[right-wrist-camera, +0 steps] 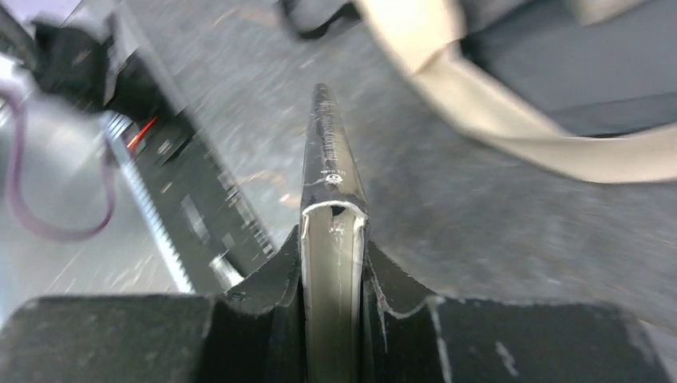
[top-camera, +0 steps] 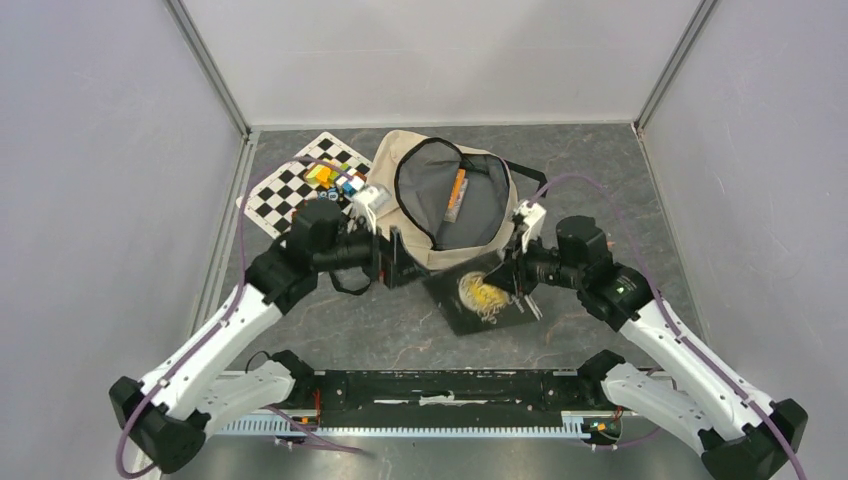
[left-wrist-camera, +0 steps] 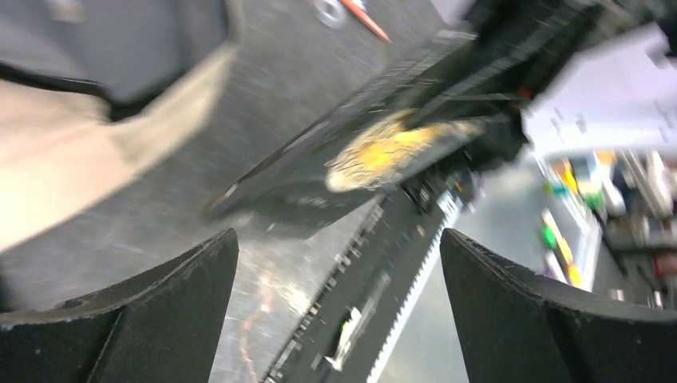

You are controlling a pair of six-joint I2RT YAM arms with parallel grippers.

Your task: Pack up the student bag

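A black book [top-camera: 462, 312] with a yellow disc on its cover hangs above the table, just in front of the bag. My right gripper is shut on the book, whose end and spine rise between its fingers in the right wrist view. In the left wrist view the book [left-wrist-camera: 351, 159] is blurred and stands clear of my left gripper, which is open and empty. The beige bag [top-camera: 385, 220] lies with its grey compartment facing up. An orange-and-clear item [top-camera: 456, 196] lies inside it.
A checkered board [top-camera: 268, 205] with coloured blocks [top-camera: 325, 174] lies left of the bag, partly behind my left arm. A dark strap [top-camera: 527, 174] sticks out at the bag's right. Grey table [top-camera: 590, 170] is bare at the back right.
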